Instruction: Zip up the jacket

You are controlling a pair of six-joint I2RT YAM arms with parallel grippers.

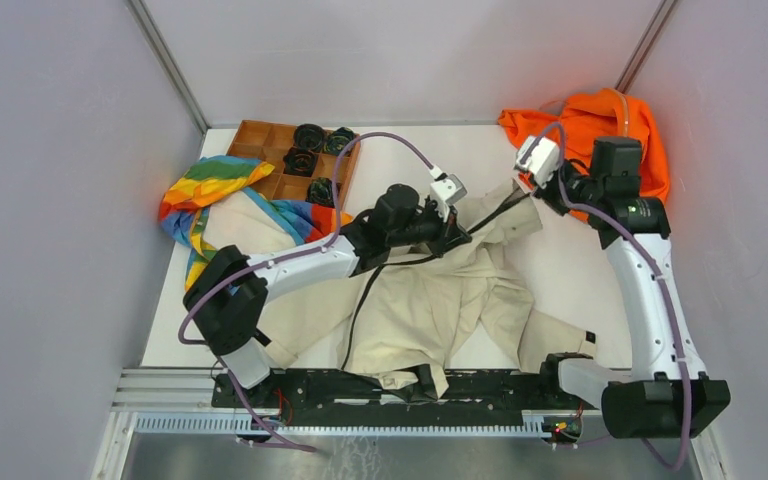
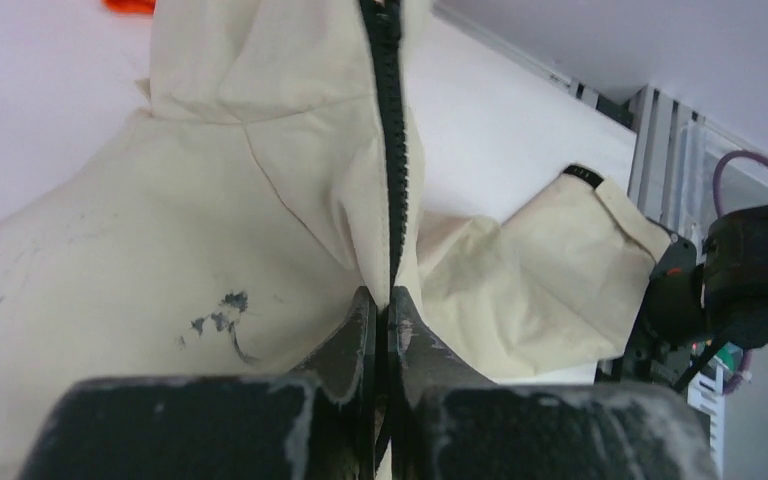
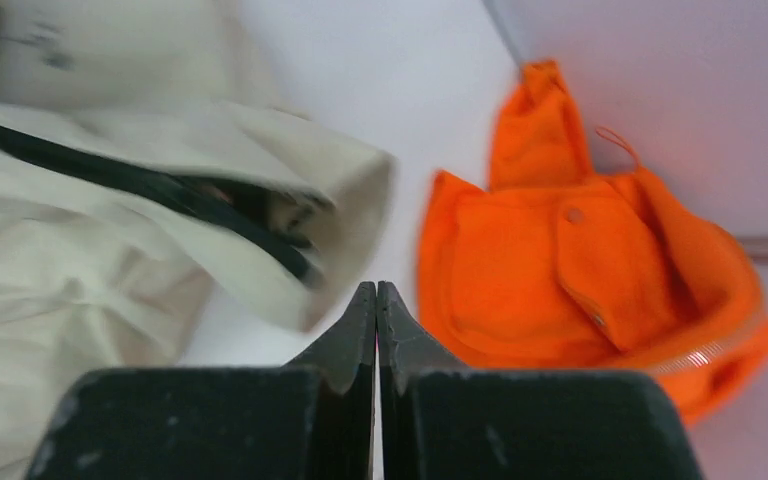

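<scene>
A cream jacket (image 1: 400,310) lies spread on the table, with a black zipper strip (image 1: 503,208) running along its raised edge. My left gripper (image 1: 454,240) is shut on that edge; in the left wrist view the zipper (image 2: 392,150) and cream cloth run straight up from its fingertips (image 2: 368,310). In the right wrist view my right gripper is shut, nothing between its fingers. The lifted end of the jacket (image 3: 345,215) hangs just left of its tips, blurred and apart from them. I cannot make out the zipper slider.
An orange garment (image 1: 590,140) lies at the back right, close to my right arm. A wooden tray (image 1: 260,135) with several black items stands at the back left, beside a rainbow-coloured cloth (image 1: 220,180). Bare table (image 1: 440,155) shows at the back middle.
</scene>
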